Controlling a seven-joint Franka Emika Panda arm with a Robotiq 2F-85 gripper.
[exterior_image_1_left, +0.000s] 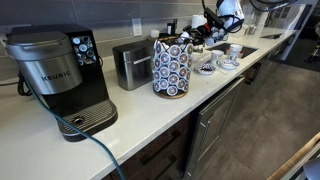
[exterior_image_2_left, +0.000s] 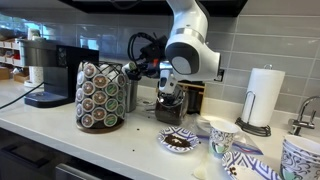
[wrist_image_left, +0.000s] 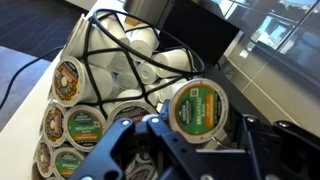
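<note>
A wire carousel full of coffee pods stands on the counter, its pods showing printed lids outward; it is also the patterned round holder in exterior view 1. From above, the wrist view shows loose pods inside its wire top. One pod with an orange and green lid sits between the fingers of my gripper, which is shut on it, lid toward the camera. The held pod is over or beside the carousel's rim; the exact gap cannot be told. In exterior view 2 my gripper is just right of the carousel's top.
A Keurig coffee maker stands left of the carousel, with a lidded metal box behind. Patterned plates and cups lie to the right, near a paper towel roll. Counter in front of the coffee maker is clear.
</note>
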